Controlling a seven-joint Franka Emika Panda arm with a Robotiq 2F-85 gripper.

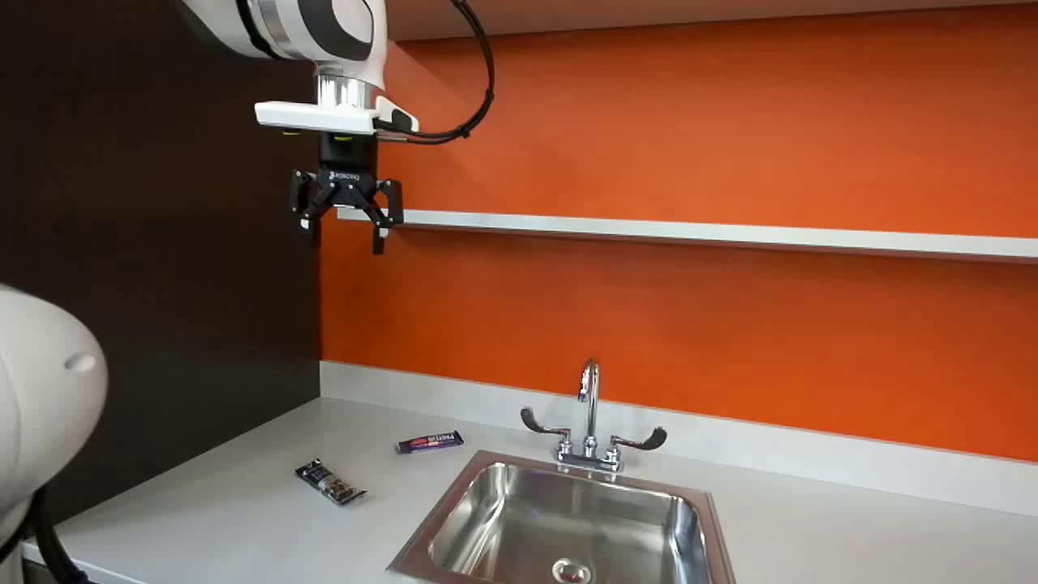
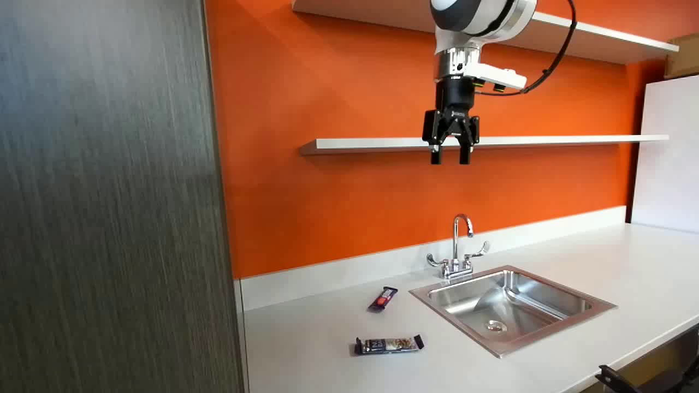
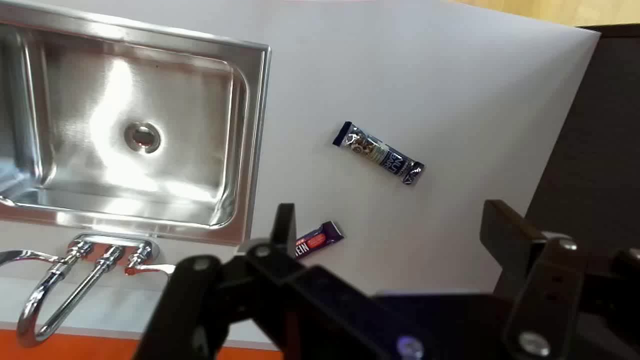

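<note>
High above the counter, my gripper (image 1: 345, 238) points straight down and stands open; nothing is between its fingers in the wrist view. A nut bar (image 3: 379, 153) in a dark and clear wrapper lies flat on the counter, its lettering partly readable. Closer to the back wall is a purple protein bar (image 1: 430, 442), also flat. In the wrist view one finger (image 3: 284, 223) covers part of the protein bar (image 3: 319, 239). From the other side, exterior view 2 shows the nut bar (image 2: 389, 345) in front of the protein bar (image 2: 383, 298), the two apart.
A steel sink (image 1: 715, 545) is set into the counter beside the bars, with a faucet (image 1: 590, 409) behind it. A white shelf (image 2: 557, 140) runs along the orange wall near gripper height. A dark panel (image 1: 175, 243) bounds the counter's left end. Bare counter surrounds both bars.
</note>
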